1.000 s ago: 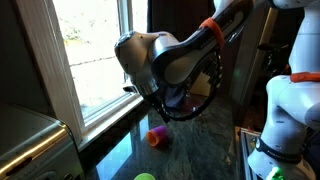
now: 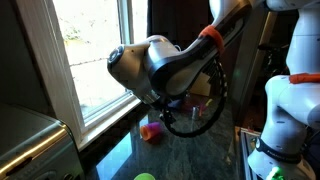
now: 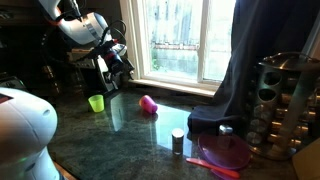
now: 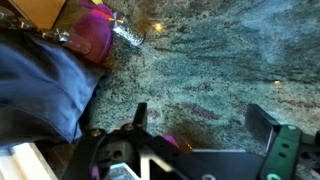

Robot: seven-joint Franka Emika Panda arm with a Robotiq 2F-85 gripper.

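Observation:
A pink cup (image 3: 148, 104) lies tipped on the dark counter in exterior view 2; in exterior view 1 the cup (image 2: 150, 131) shows just below the arm. Upright to its left stands a lime-green cup (image 3: 97, 103), only partly seen as a green rim (image 2: 145, 177) at the bottom of exterior view 1. My gripper is open over the counter, with nothing held between its fingers. A sliver of pink (image 4: 172, 141) shows at the gripper's base in the wrist view, the rest hidden by the gripper.
A magenta plate (image 3: 225, 152), a red-handled utensil (image 3: 216, 169) and a shaker (image 3: 178, 141) occupy the right side. Dark cloth (image 3: 208, 120) and a spice rack (image 3: 275, 95) stand near the window. Counter between the shaker and green cup is clear except for the pink cup.
In exterior view 1 the arm's head and gripper have shifted slightly left and downward. The green cup stays put, and the gripper remains empty.

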